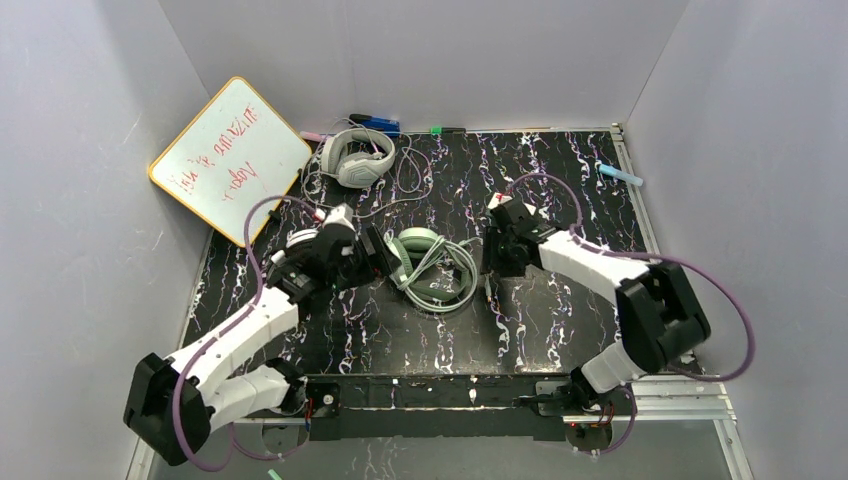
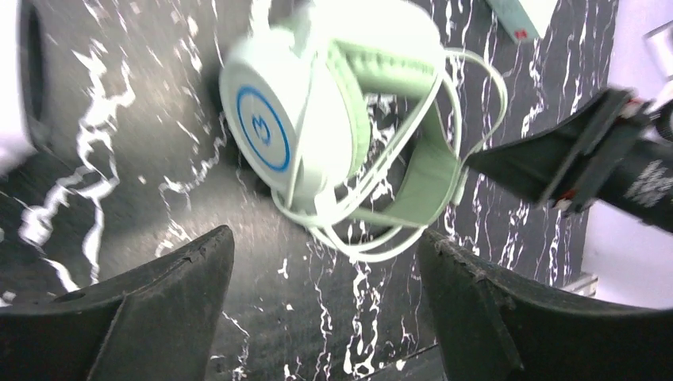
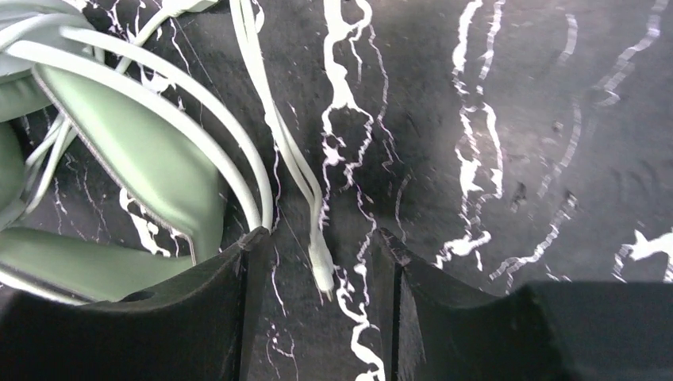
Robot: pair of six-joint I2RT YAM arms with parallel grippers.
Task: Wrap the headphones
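Observation:
Green headphones [image 1: 420, 240] lie mid-table, their pale cable looped over band and cups; in the left wrist view the cable [image 2: 385, 159] crosses the cup marked with a blue logo [image 2: 266, 127]. My left gripper [image 1: 382, 250] hangs open just left of them, holding nothing. My right gripper [image 1: 492, 255] is open to their right. In the right wrist view a loose double strand of cable with a plug [image 3: 320, 266] lies on the table between and beyond its fingertips, not gripped.
White headphones [image 1: 355, 165] with loose cable sit at the back, near a whiteboard [image 1: 225, 150]. A white box [image 1: 497, 200] lies behind my right gripper; another white object [image 1: 298, 238] is partly hidden by the left arm. Front right table is clear.

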